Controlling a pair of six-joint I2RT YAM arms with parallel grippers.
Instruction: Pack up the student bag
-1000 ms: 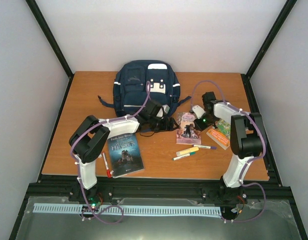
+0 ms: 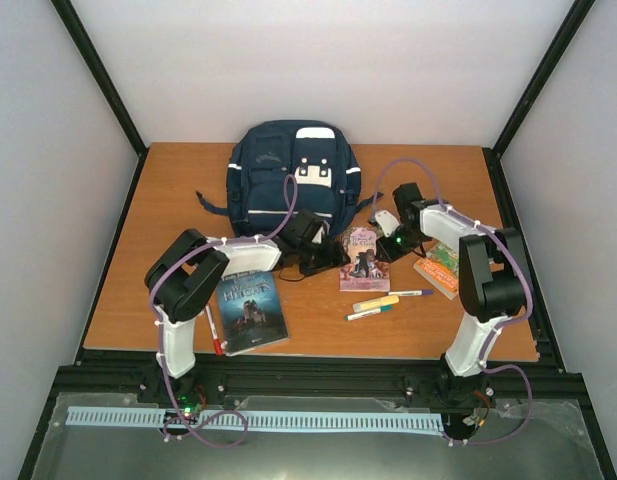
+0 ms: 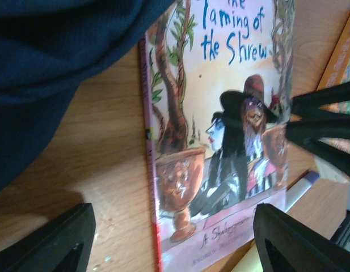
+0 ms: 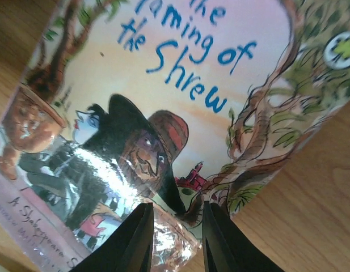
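Note:
The pink book (image 2: 364, 262), titled The Taming of the Shrew, lies face up on the table in front of the navy backpack (image 2: 294, 175). At its right side my right gripper (image 2: 383, 253) is shut on the book's edge; part of that edge shows by its fingers (image 4: 214, 241) in the right wrist view. Over on the left, my left gripper is open. Its fingers (image 3: 64, 238) stand apart over bare wood and the book's cover, with the spine running between them. Whether the left fingers touch the book cannot be seen.
A dark-blue book (image 2: 252, 310) and a red marker (image 2: 214, 330) lie front left. Yellow (image 2: 376, 303), teal (image 2: 369, 313) and purple-capped markers (image 2: 412, 293) lie before the pink book. An orange-green book (image 2: 440, 268) sits right, partly under my right arm.
The pink book and my right gripper have shifted left together. My left gripper drew back slightly left.

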